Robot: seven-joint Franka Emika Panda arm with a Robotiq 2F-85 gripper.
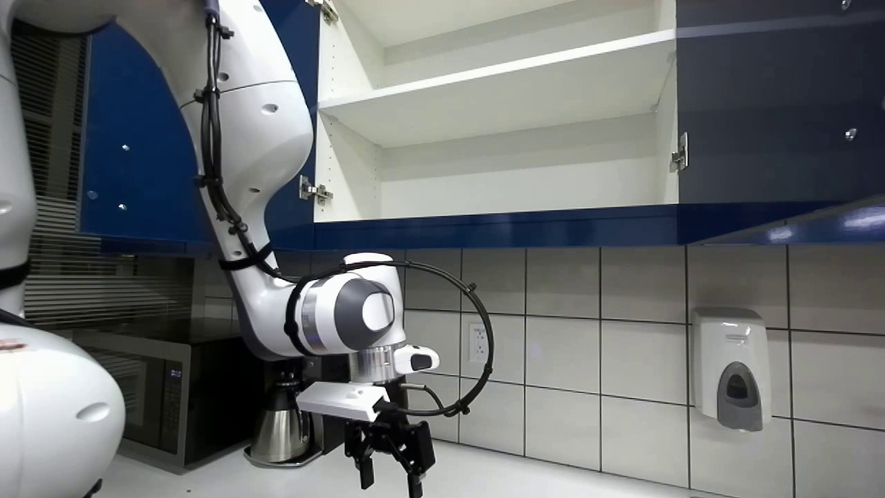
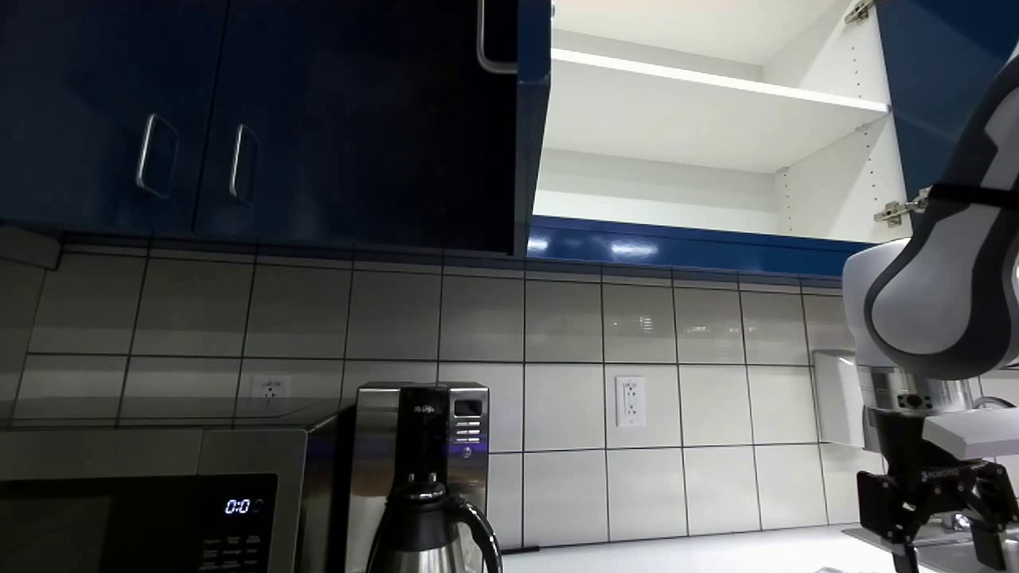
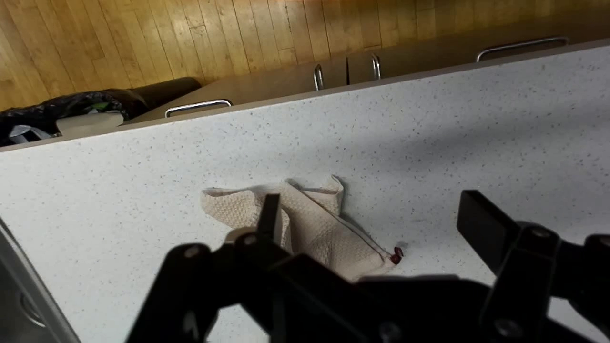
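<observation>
On the speckled white counter, a crumpled beige cloth point(image 3: 320, 228) with a dark red bit at one corner shows in the wrist view. My gripper is above the counter with its black fingers spread wide, and nothing is held between them. One finger overlaps the left part of the cloth in that view; the other is over bare counter to the right. In exterior view 1 the open gripper point(image 1: 388, 485) points downward, and its tips are near the bottom edge. Neither exterior view shows the cloth.
An open cupboard point(image 1: 531, 158) with empty white shelves is overhead. A microwave point(image 1: 157, 390) and a steel carafe point(image 1: 280, 431) stand at the left; a soap dispenser point(image 1: 731, 369) hangs on the tiled wall. The wrist view shows a sink edge point(image 3: 34, 280) and a trash bin point(image 3: 74, 111).
</observation>
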